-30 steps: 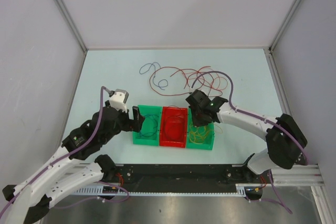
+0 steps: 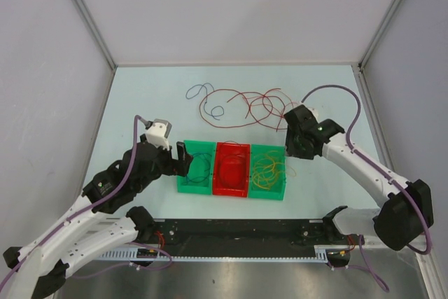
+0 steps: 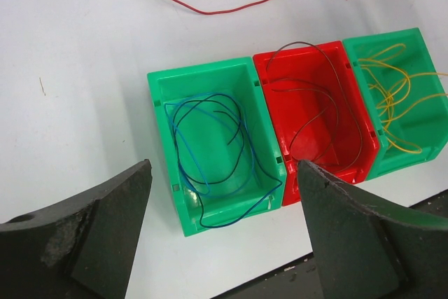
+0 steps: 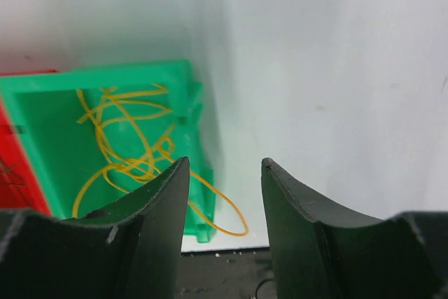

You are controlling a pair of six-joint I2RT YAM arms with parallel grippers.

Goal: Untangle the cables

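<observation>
Red cables (image 2: 241,93) lie loosely looped across the back of the table, and a blue cable (image 2: 198,87) curls to their left. Blue and dark cables (image 3: 245,131) rest in the left green bin (image 3: 203,75); a strand crosses its front rim. Dark reddish cables (image 3: 336,103) are in the red bin (image 3: 297,54). Yellow cables (image 4: 143,152) fill the right green bin (image 4: 133,75), with one loop hanging over its side. My left gripper (image 2: 183,162) is open and empty beside the left bin. Open and empty, my right gripper is right of the yellow cables' bin.
The three bins stand side by side near the front edge. White table (image 2: 143,110) is bare at the left and at the front right. A dark strip (image 2: 238,229) runs along the front, beyond the table edge.
My right arm has moved to the right, from above the right green bin to beside it. The left arm and the cables at the back stay put.
</observation>
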